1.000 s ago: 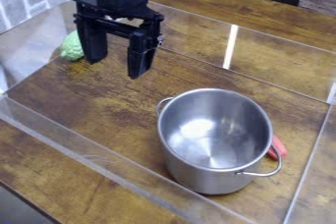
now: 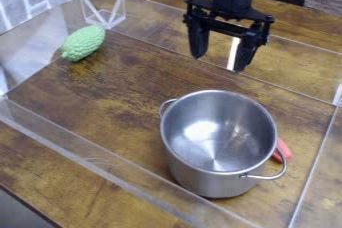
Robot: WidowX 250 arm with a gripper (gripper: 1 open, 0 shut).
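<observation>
The black gripper (image 2: 221,44) hangs at the top centre of the view, its two fingers apart with nothing seen between them, above the back of the wooden table. A steel pot (image 2: 218,142) with two handles stands at the front right, empty inside. A green bumpy vegetable toy (image 2: 83,43) lies at the back left. A red object (image 2: 282,150), partly hidden by the pot, lies just to its right.
Low clear walls border the wooden work area (image 2: 107,107). A white strip shows behind the gripper. The middle and front left of the area are bare.
The gripper has moved right and a little up, from over the left part of the table to above and behind the pot, uncovering the green vegetable.
</observation>
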